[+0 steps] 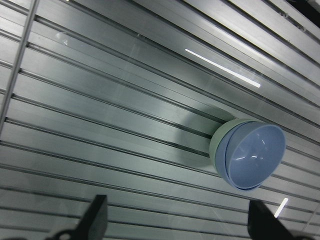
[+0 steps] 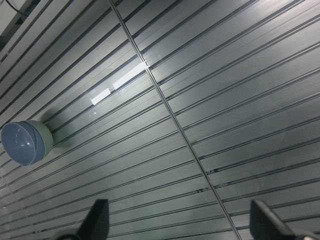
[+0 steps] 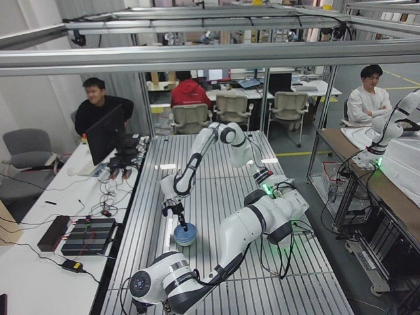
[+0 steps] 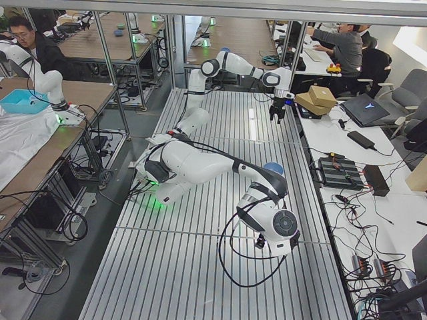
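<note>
Nested blue and pale green bowls (image 3: 185, 234) (image 1: 255, 155) (image 2: 19, 142) stand on the slatted metal table. In the camera left view, one gripper hangs just above them; the other arm's end is low in the foreground. My left gripper shows its fingers apart at the bottom of its wrist view, with the bowls beyond to the right. My right gripper also stands open over bare table, the bowls at the left edge of its wrist view. Neither has anything visible between its fingers.
The slatted table (image 4: 160, 267) is otherwise mostly clear, with cables from the arms lying on it. A white desk (image 3: 39, 289) with electronics and cables runs alongside. Frame posts and rails surround the table.
</note>
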